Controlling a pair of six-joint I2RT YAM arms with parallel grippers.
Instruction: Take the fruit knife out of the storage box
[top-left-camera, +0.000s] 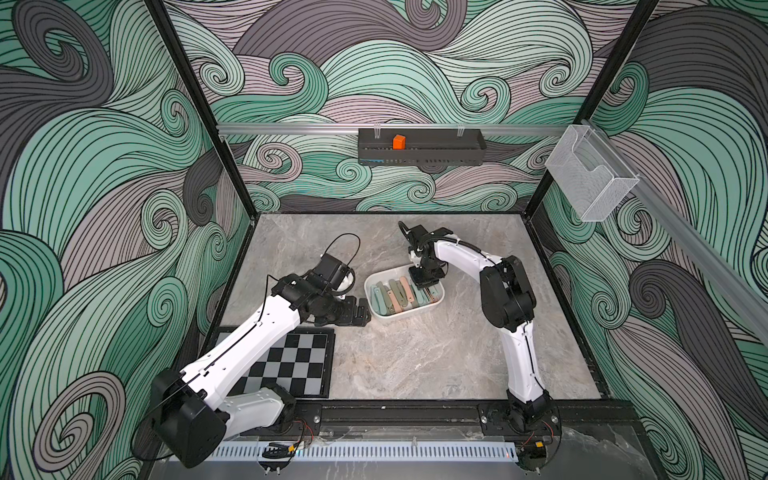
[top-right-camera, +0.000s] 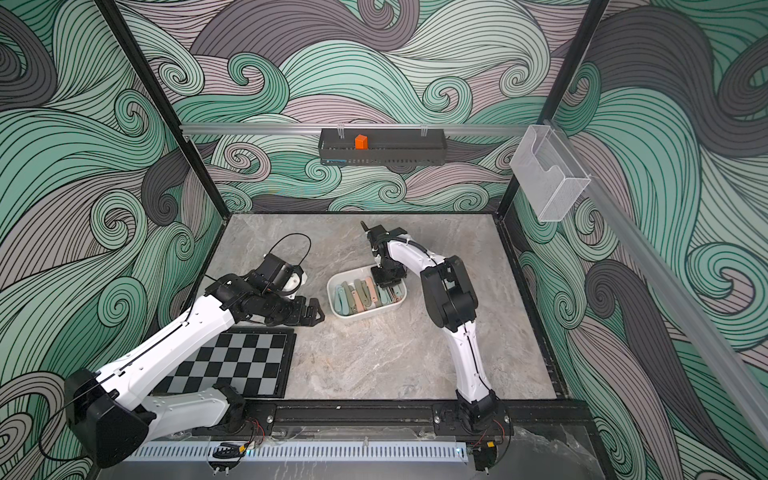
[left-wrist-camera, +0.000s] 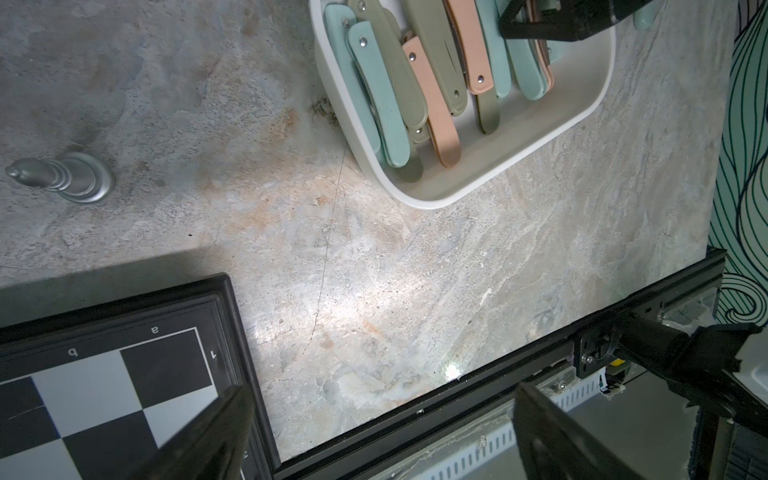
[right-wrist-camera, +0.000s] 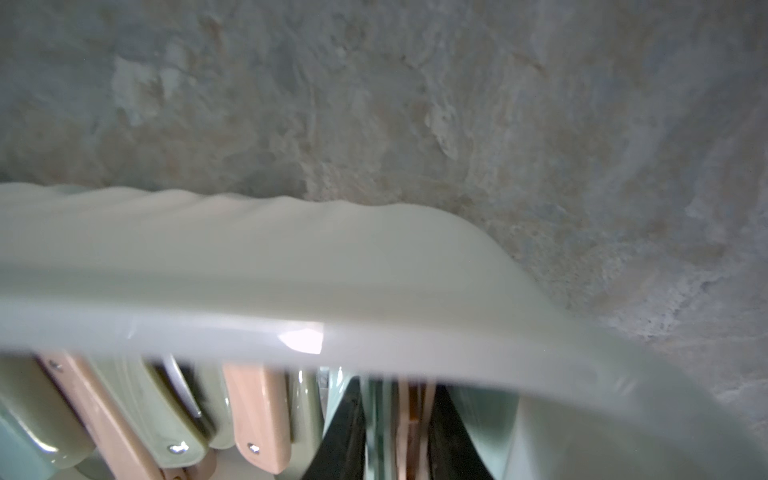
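A white storage box (left-wrist-camera: 468, 184) holds several folding fruit knives in mint, olive and peach (left-wrist-camera: 436, 104). My right gripper reaches down inside the box at its right end and is shut on mint and peach knife handles (right-wrist-camera: 381, 420); how many it grips cannot be told. My left gripper is open and empty, above the table just left of the box, near the chessboard's back edge.
A chessboard (left-wrist-camera: 96, 416) lies at the front left, with a silver piece (left-wrist-camera: 76, 176) on the table. A dark shelf (top-left-camera: 428, 144) hangs at the back. The table right of and in front of the box is clear.
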